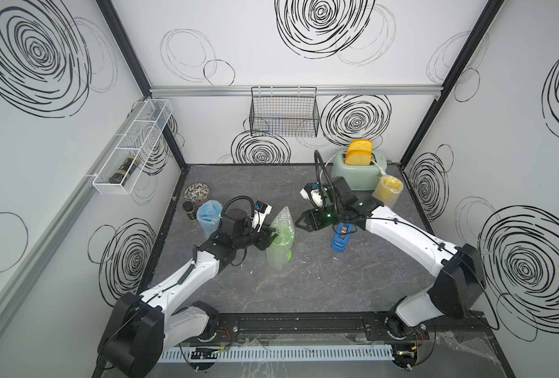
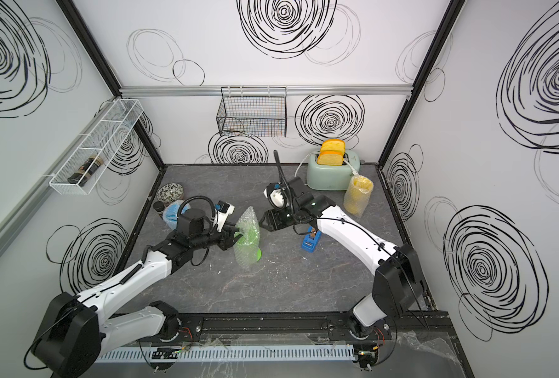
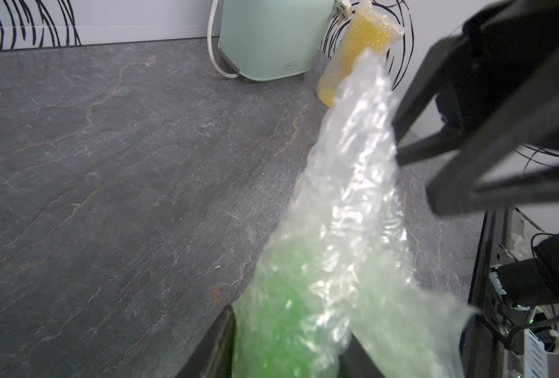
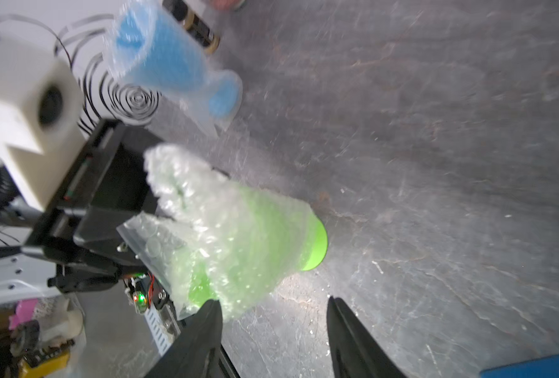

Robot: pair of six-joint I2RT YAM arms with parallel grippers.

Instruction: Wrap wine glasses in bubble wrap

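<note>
A green wine glass in bubble wrap (image 1: pixel 282 236) stands mid-table, with the wrap's top gathered to a point. Its green base (image 4: pixel 317 249) shows at the bottom. My left gripper (image 1: pixel 273 236) is at its left side. In the left wrist view the left fingers (image 3: pixel 216 346) flank the wrapped glass; whether they press on it cannot be told. My right gripper is apart from the wrap on the right, open, its fingers spread and empty. A blue glass in bubble wrap (image 4: pixel 166 53) and a yellow wrapped glass (image 1: pixel 388 191) stand at opposite sides.
Behind the right arm, a green toaster (image 1: pixel 355 173) holds two bread slices. A blue item (image 1: pixel 341 238) lies under that arm. A dark jar (image 1: pixel 190 209) and a speckled bowl (image 1: pixel 196 192) occupy the left back. The table's front middle is clear.
</note>
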